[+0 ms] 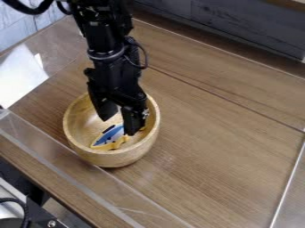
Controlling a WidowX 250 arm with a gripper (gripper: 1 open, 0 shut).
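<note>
A round wooden bowl (pixel 111 156) sits on the table toward the left front. Inside it lies a small blue and yellow object (pixel 109 135), partly hidden by my gripper. My black gripper (pixel 118 112) reaches down from above into the bowl's upper part, over that object, with its fingers apart. Whether anything touches the fingers is hard to tell.
The wooden tabletop (pixel 226 125) is clear to the right and behind. A grey wall (pixel 226 36) runs along the back. A transparent strip crosses the table's front left edge, where a dark part of equipment shows below.
</note>
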